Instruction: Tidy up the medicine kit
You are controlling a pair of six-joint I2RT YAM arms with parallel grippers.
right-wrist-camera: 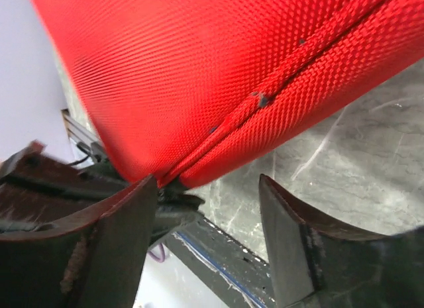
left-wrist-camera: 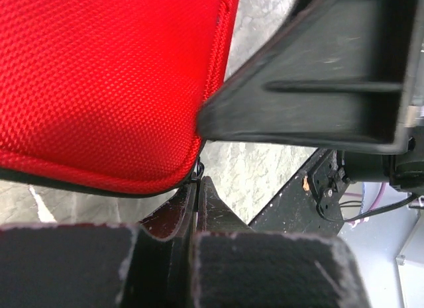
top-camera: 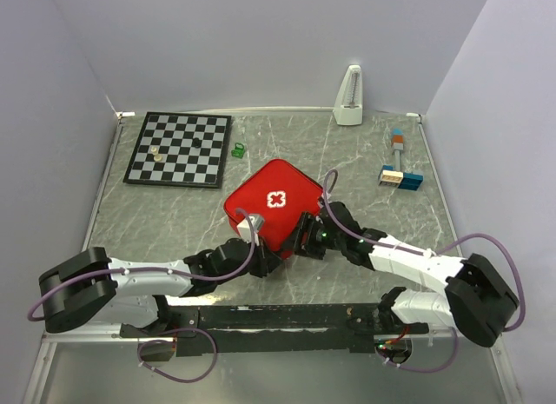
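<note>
The red medicine case (top-camera: 275, 180), with a white cross on its lid, lies closed and angled on the table. At its near corner, my left gripper (top-camera: 273, 261) is shut. In the left wrist view its fingertips meet a small dark zipper pull (left-wrist-camera: 198, 167) at the case's edge; whether any of the pull sits between them cannot be made out. My right gripper is open beside that corner, nothing gripped between its fingers. One right finger (left-wrist-camera: 318, 76) overlaps the case's edge in the left wrist view. The case's contents are hidden.
A checkered board (top-camera: 178, 149) lies at the back left, a small green object (top-camera: 238, 150) beside it. A white metronome (top-camera: 349, 97) stands at the back wall. Blue and orange blocks (top-camera: 400, 177) are on the right. Bare table lies between these and the case.
</note>
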